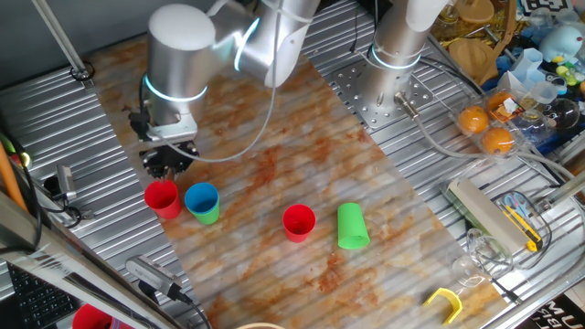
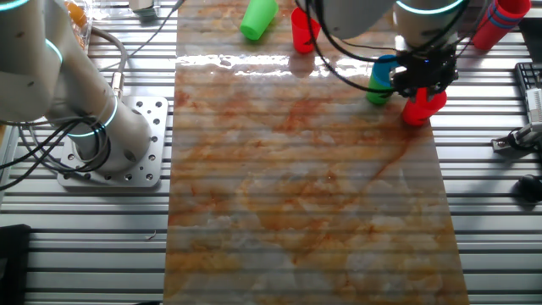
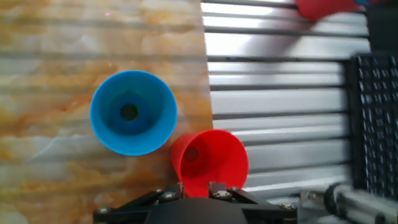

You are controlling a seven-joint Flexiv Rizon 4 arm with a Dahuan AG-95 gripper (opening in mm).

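Note:
A red cup (image 1: 163,199) stands mouth up at the board's edge. Close beside it is a blue cup (image 1: 202,197) with green showing beneath its rim, apparently nested in a green cup (image 2: 377,97). My gripper (image 1: 168,174) is just above the red cup's rim, on the side away from the blue one. In the wrist view, a narrow gap separates the fingertips of the gripper, and red from the red cup (image 3: 214,163) shows between them. The fingers hide the cup's near rim, so contact cannot be made out. Inside, the blue cup (image 3: 134,112) looks empty.
Another red cup (image 1: 299,223) stands mid-board, with a green cup (image 1: 353,226) close by. Off the board are a red cup stack (image 2: 500,24), a keyboard (image 3: 378,118) and a grey device (image 1: 154,274). Much of the board (image 2: 313,220) is bare.

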